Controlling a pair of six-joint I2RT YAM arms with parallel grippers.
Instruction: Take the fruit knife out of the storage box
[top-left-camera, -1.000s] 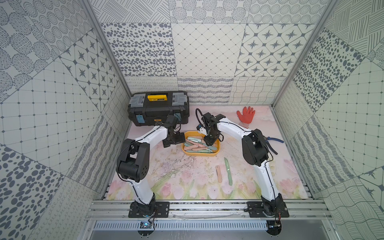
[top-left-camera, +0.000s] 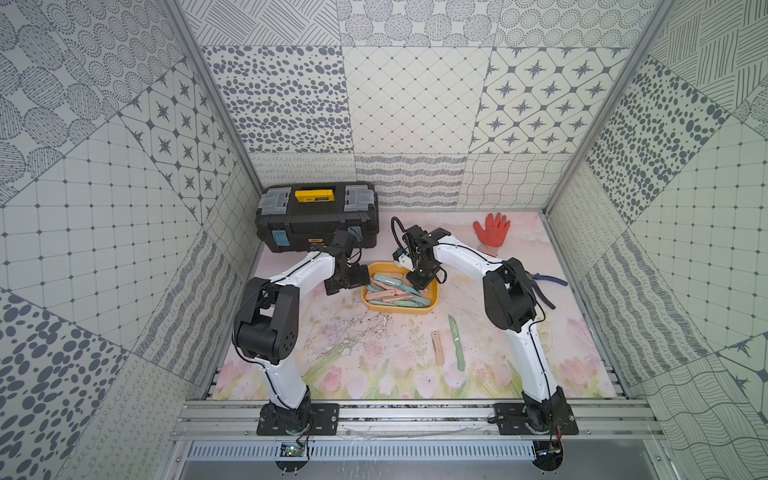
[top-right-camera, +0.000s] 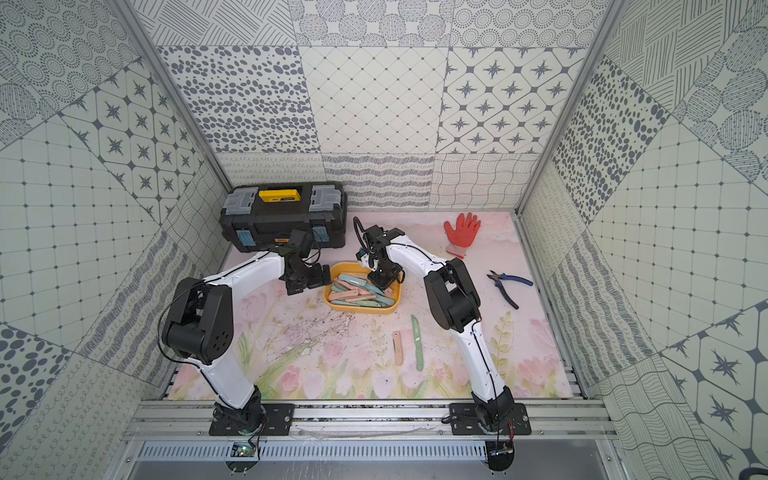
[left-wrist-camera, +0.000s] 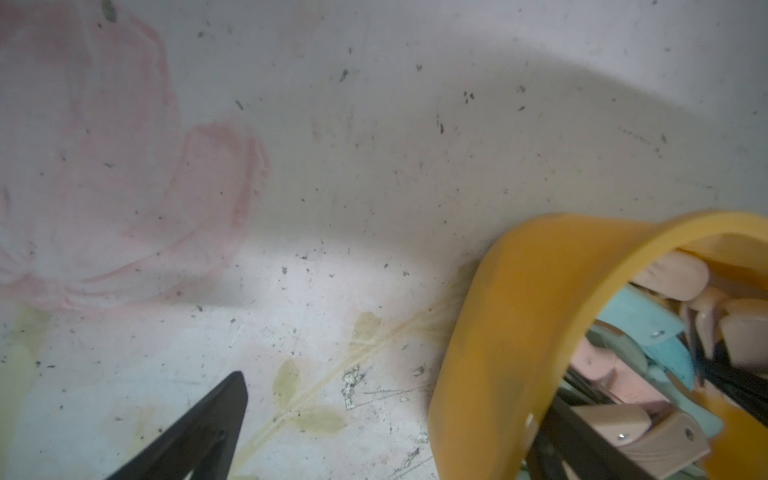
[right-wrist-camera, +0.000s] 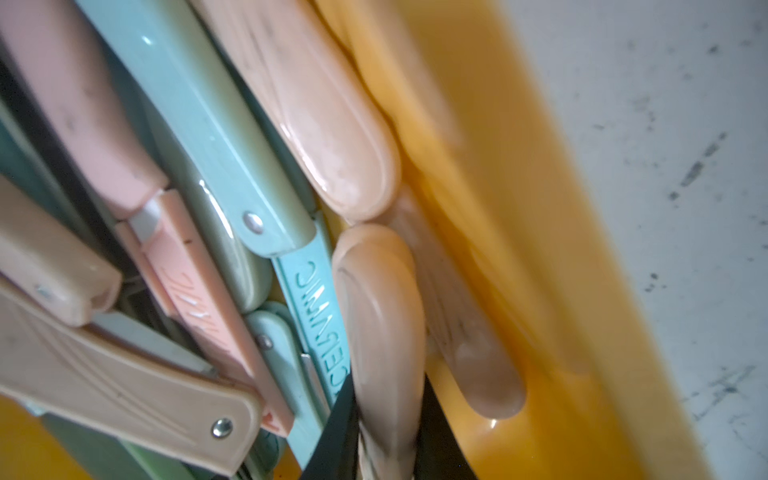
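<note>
A yellow storage box holds several folding knives in pink, beige, teal and green. My right gripper is down in its right part; in the right wrist view its dark fingertips lie either side of a beige knife handle, close against it, though whether they grip it is unclear. My left gripper stands open at the box's left end, one finger inside the yellow wall, the wall between its fingers. A green knife and a beige knife lie on the table in front of the box.
A black toolbox stands at the back left. A red glove lies at the back right, with pliers at the right, near my right arm. The front left of the table is clear.
The knives in the box have shifted slightly, and the box appears to have moved a little to the left. Both arms stay nearly in place.
</note>
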